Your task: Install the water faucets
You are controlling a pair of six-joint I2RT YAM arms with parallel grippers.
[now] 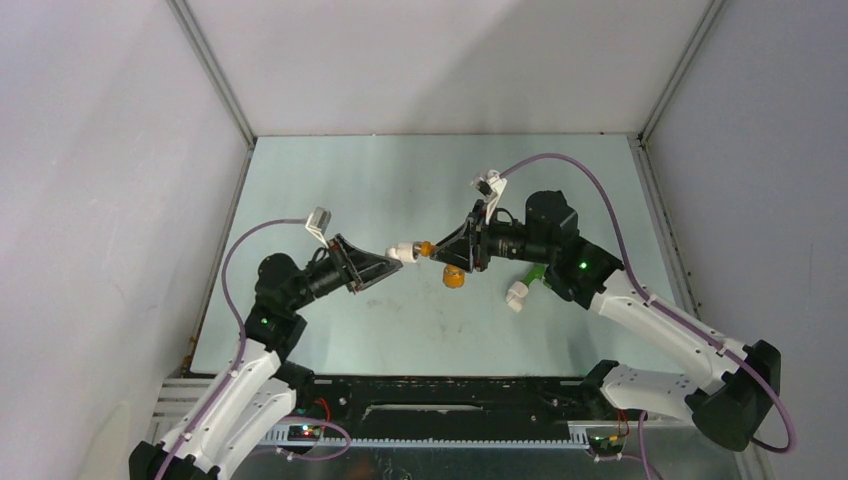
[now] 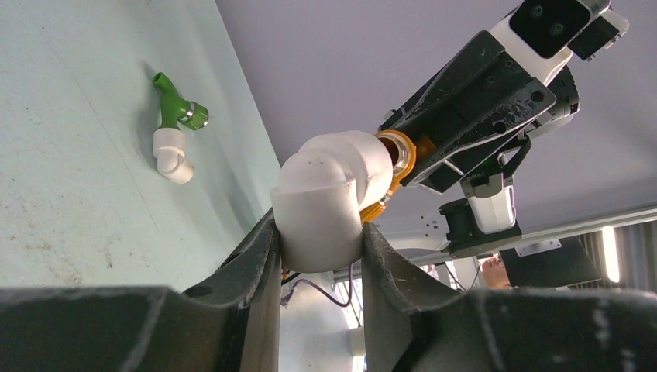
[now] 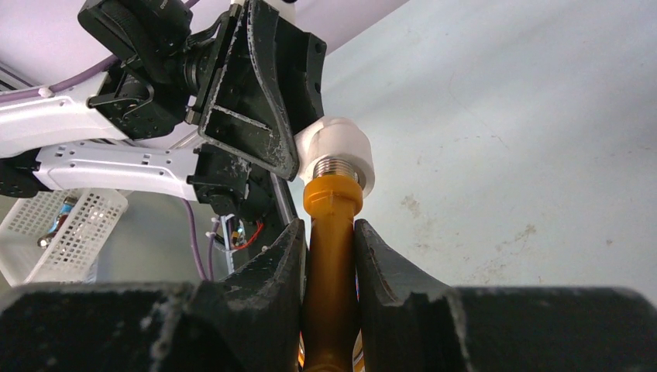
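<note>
A white elbow fitting sits between the fingertips of my left gripper, which are part open and moving. My right gripper is shut on an orange faucet, whose threaded end meets the white fitting's mouth, in the middle above the board; how far it goes in, I cannot tell. The orange faucet's lower part hangs below my right fingers in the top view. A green faucet with another white elbow lies on the board at the right, partly behind my right arm in the top view.
The pale board is clear at the back and left, with walls on three sides. A dark rail with wiring runs along the front edge. A white perforated basket shows beyond the board in the right wrist view.
</note>
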